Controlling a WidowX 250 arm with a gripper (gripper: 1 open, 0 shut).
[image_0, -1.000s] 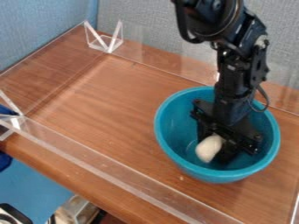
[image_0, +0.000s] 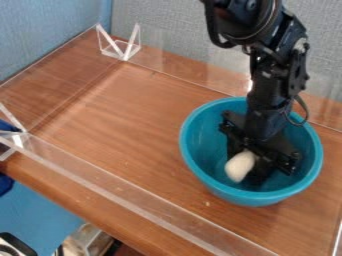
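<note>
A teal plastic bowl (image_0: 207, 145) stands on the wooden table at the right. Inside it, the black robot gripper (image_0: 243, 160) reaches down from the top and is shut on a white rounded object (image_0: 241, 166) low in the bowl. The fingertips are dark and partly hidden against the object and the bowl's inside.
The wooden table (image_0: 114, 125) is bare across its left and middle, edged by clear plastic walls with clear brackets (image_0: 118, 50) at the left corners. Blue cloth and other items lie beyond the table at the lower left.
The arm and gripper have shifted very slightly within the bowl; the white object stays low in it.
</note>
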